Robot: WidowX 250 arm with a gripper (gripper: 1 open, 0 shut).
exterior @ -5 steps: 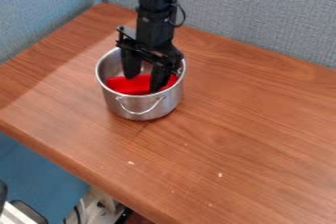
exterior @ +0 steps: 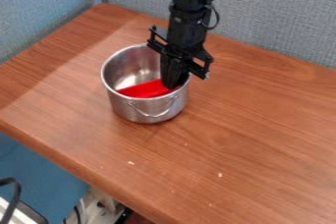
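Observation:
A steel pot (exterior: 144, 108) with a wire handle stands on the wooden table. Inside it lies a red object (exterior: 143, 89), partly hidden by the pot's wall and the gripper. My black gripper (exterior: 175, 77) reaches down into the right side of the pot over the red object. Its fingertips are too dark and hidden to show whether they are open or shut, or whether anything is between them.
The wooden table (exterior: 250, 140) is clear to the right and in front. Grey padded walls border it at the back and left. A blue area with cables lies beyond the near left edge.
The gripper has shifted to the right within the pot. Less of the red object shows than before.

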